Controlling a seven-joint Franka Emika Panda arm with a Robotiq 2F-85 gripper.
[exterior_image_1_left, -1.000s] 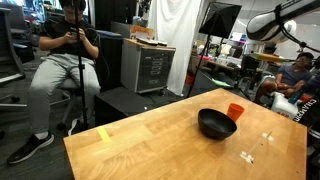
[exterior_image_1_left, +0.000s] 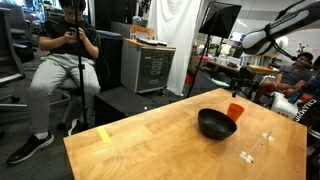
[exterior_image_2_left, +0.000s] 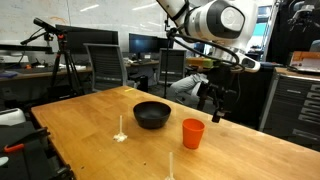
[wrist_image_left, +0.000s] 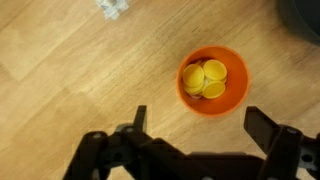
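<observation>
An orange cup (exterior_image_2_left: 193, 133) stands upright on the table; the wrist view looks down into its mouth, where several yellow round pieces (wrist_image_left: 204, 78) lie. Beside it sits a black bowl (exterior_image_2_left: 152, 114), of which only the dark edge (wrist_image_left: 301, 17) enters the wrist view's top right corner. My gripper is open, its fingers apart with nothing between them. It hangs above the table near the cup, and the cup appears ahead of the gap between the fingertips. The inside of the bowl is mostly hidden.
Two small white upright items (exterior_image_2_left: 120, 132) stand on the wooden table (exterior_image_1_left: 150, 145), apart from cup and bowl. Much of the tabletop is bare. A seated person (exterior_image_1_left: 70, 60) is beyond the table on the left; another person is at the far right.
The arm has swung lower and leftward in exterior view 1, nearer the table area by the cup. Cup and bowl have stayed in place.
</observation>
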